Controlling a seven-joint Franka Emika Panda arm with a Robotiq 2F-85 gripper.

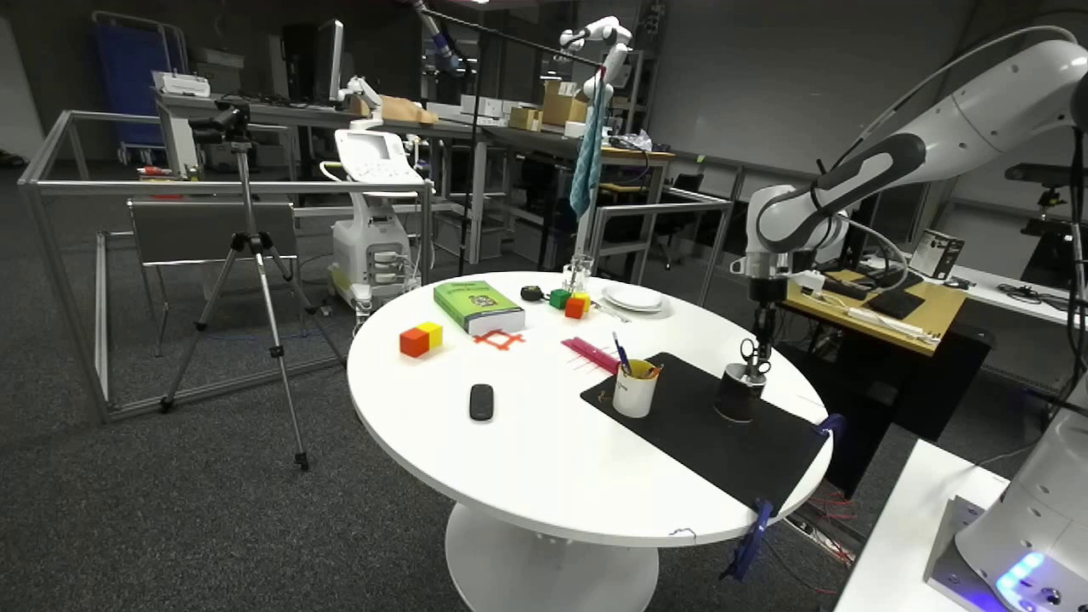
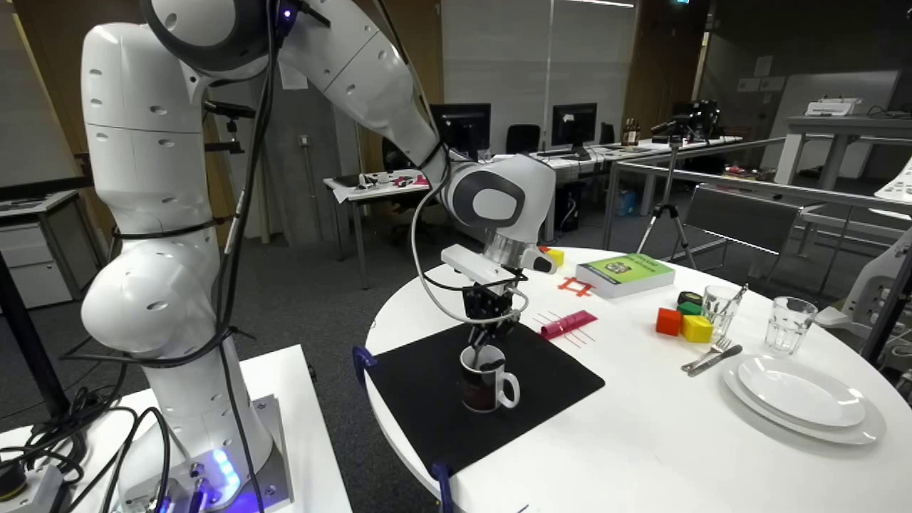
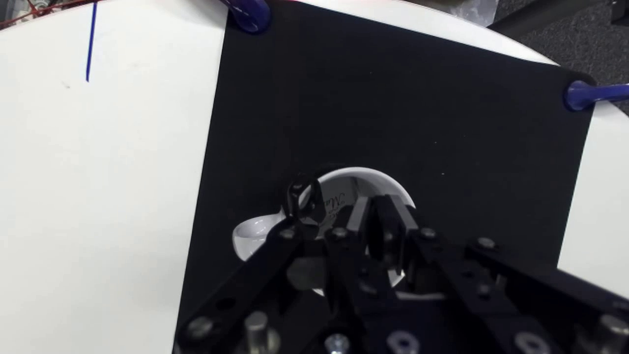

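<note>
A dark-sided mug with a white inside (image 2: 480, 394) stands on the black mat (image 2: 547, 376), its handle to the right in exterior view 2. From above, the wrist view shows the mug's white rim (image 3: 359, 171). Black scissors handles (image 3: 306, 200) stick up from it, left of the fingers. My gripper points down over the mug, its fingertips overlapping the opening. The fingers are close together, with a narrow dark thing between the pads; what it is cannot be made out. The lower part of the scissors is hidden.
A white cup with pens (image 1: 634, 391) stands at the mat's edge. Blue clamps (image 3: 250, 14) hold the mat's corners. Farther off are a pink item (image 2: 568, 324), coloured blocks (image 2: 669, 321), a green book (image 2: 628, 273) and plates (image 2: 801, 392). White table is free in front.
</note>
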